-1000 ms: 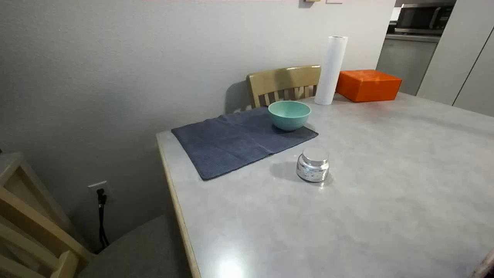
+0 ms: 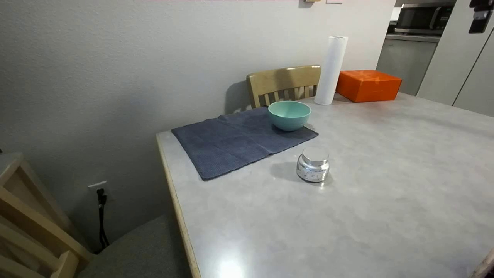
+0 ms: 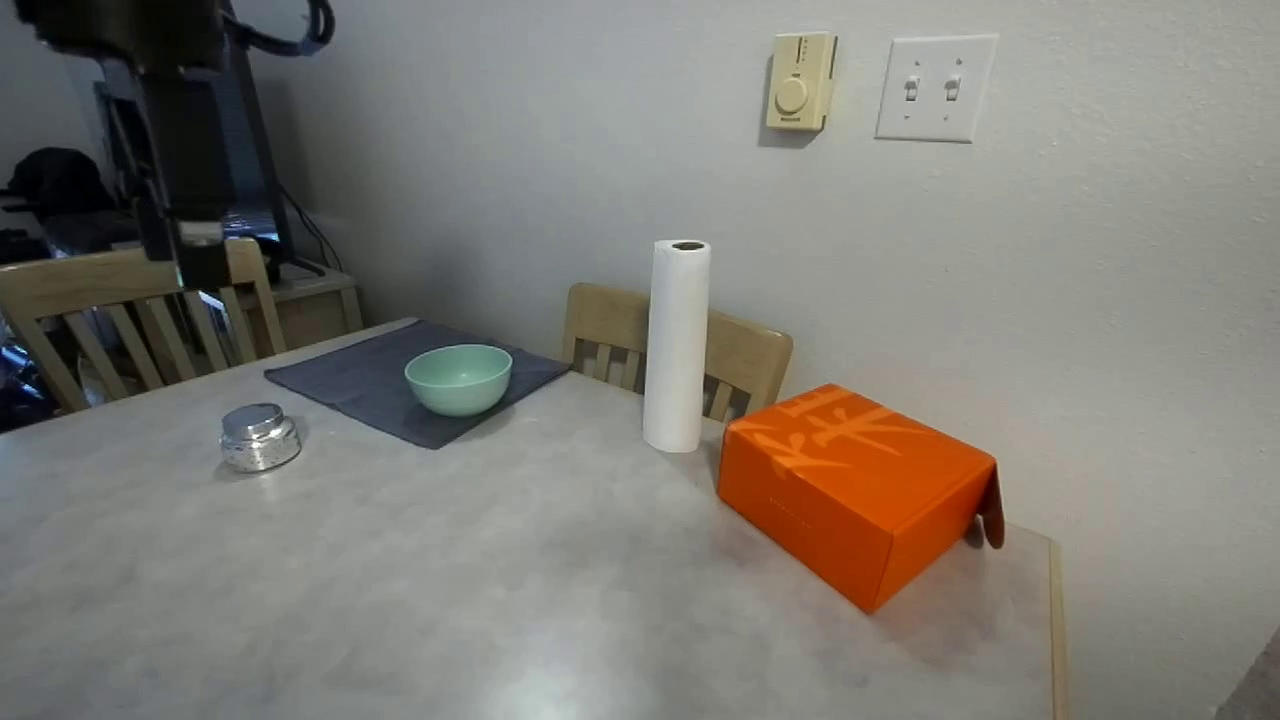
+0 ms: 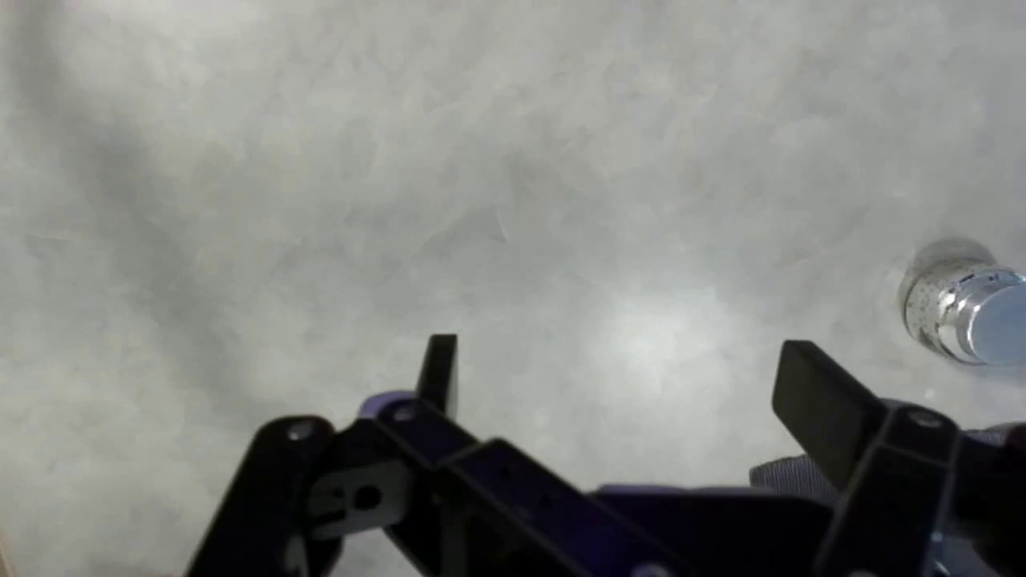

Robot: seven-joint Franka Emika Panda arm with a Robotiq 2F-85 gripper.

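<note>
My gripper stands open above the bare table, its two dark fingers wide apart with only tabletop showing between them. A silver jar with a lid (image 4: pixel 952 308) appears at the right edge of the wrist view, outside the fingers. In exterior view 1 the same jar (image 2: pixel 313 165) stands upright in front of a dark blue cloth (image 2: pixel 222 148). A mint green bowl (image 2: pixel 289 116) rests on the cloth's right end. From exterior view 2, part of the gripper (image 3: pixel 186 258) hangs high at the upper left, well above the table.
Toward the wall, a white paper towel roll (image 3: pixel 675 348) stands upright beside an orange box (image 3: pixel 828 516). Wooden chairs (image 2: pixel 278 83) border the table. Much of the grey tabletop (image 2: pixel 393 199) is clear.
A dark piece of the arm now shows at the upper right corner of exterior view 1, where none was before. The jar, bowl, cloth, roll and box have stayed put.
</note>
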